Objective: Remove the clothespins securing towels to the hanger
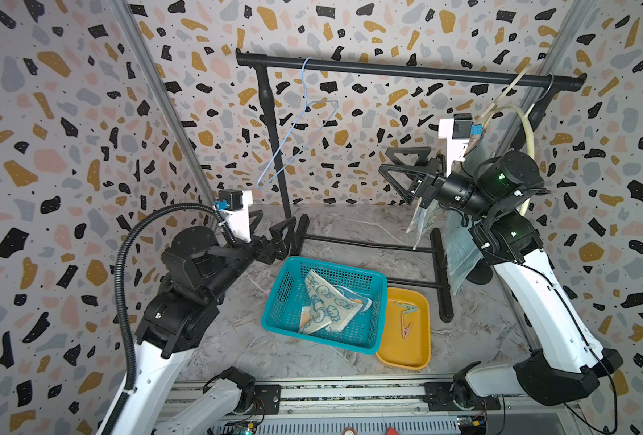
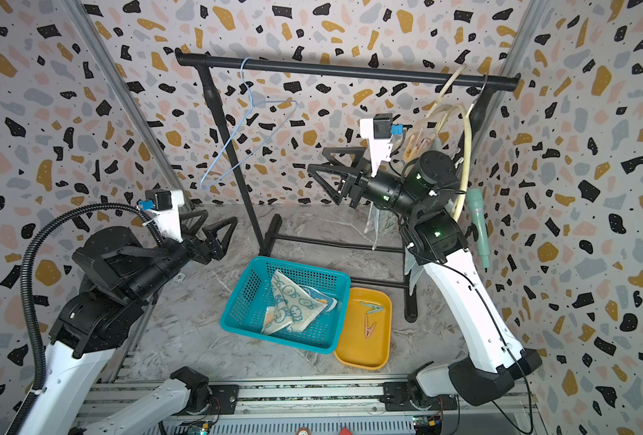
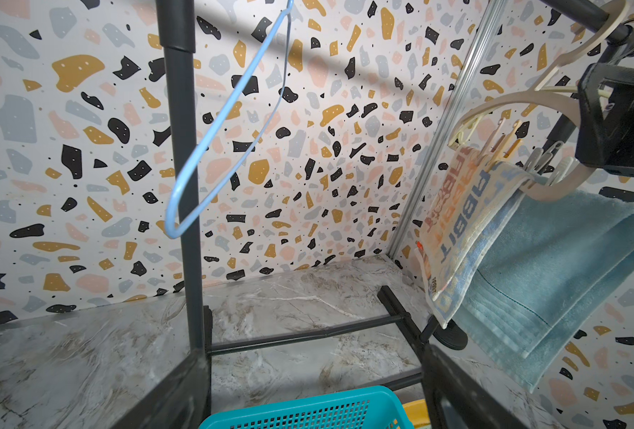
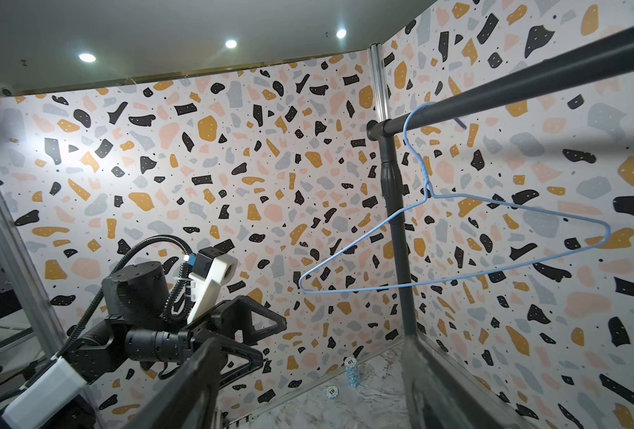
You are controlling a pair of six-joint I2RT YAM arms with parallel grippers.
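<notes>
Beside the blue hanger (image 1: 292, 127), which carries no towel, my left gripper (image 1: 276, 226) stands open and empty. My right gripper (image 1: 390, 165) is open in mid-air, left of the towels, with nothing between its fingers. In the left wrist view, a printed towel (image 3: 467, 221) and a light blue towel (image 3: 567, 271) hang at the rack's right end under pale hangers (image 3: 513, 100). Several clothespins (image 3: 504, 143) show at their top edges. Two removed-looking clothespins, one green (image 1: 405, 307) and one pink (image 1: 406, 330), lie in the yellow tray (image 1: 423, 348).
A teal basket (image 1: 381, 326) holding crumpled cloths stands on the floor left of the tray. The dark rack bar (image 1: 408, 70) spans the back, with its posts and feet below. Between the blue hanger and the towels is free space.
</notes>
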